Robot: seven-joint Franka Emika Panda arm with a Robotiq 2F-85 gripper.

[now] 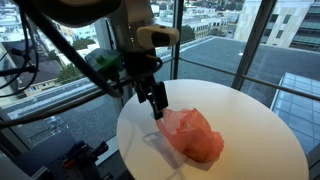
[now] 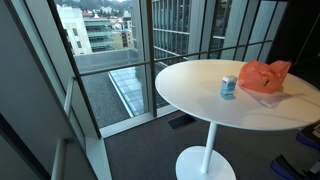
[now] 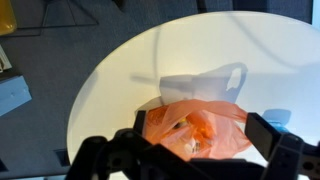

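Observation:
An orange-red translucent plastic bag [image 1: 192, 136] lies crumpled on the round white table [image 1: 250, 115]. It shows in exterior view 2 as a bag [image 2: 262, 78] beside a small white-and-blue container [image 2: 228, 88]. My gripper is open over the bag [image 3: 188, 112] in the wrist view, its black fingers [image 3: 262, 132] wide apart. Nothing is held between them. A bit of blue at the right finger may be the container, mostly hidden there. In exterior view 1 the fingers hang above the table left of the bag and cover the container's place.
Much of the white tabletop [image 2: 190, 82] is clear around the bag. Tall windows [image 1: 210, 65] stand behind the table. The table's central post [image 2: 208, 145] rises from a round base on the dark floor.

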